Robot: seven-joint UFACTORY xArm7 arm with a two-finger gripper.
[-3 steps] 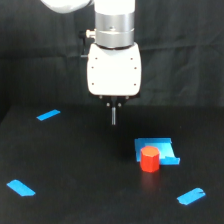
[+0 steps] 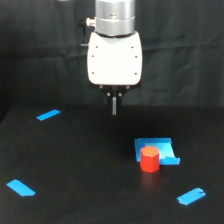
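Observation:
My gripper [image 2: 113, 113] hangs in the upper middle of the camera view, clear of the tabletop. Its fingers appear as one thin upright strip, shut with nothing visible between them. A red six-sided block [image 2: 150, 159] is to the right and nearer the camera. It overlaps the front left edge of a shallow blue tray [image 2: 171, 154], hiding part of it. Whether the block stands in front of the tray or on its rim, I cannot tell. The gripper is well apart from both.
Flat blue strips lie on the black table: one at the back left [image 2: 48, 115], one at the front left [image 2: 20, 188] and another at the front right [image 2: 190, 196]. Bare table fills the middle and left.
The arm and gripper have shifted slightly upward in the view. Block, tray and blue strips are where they were.

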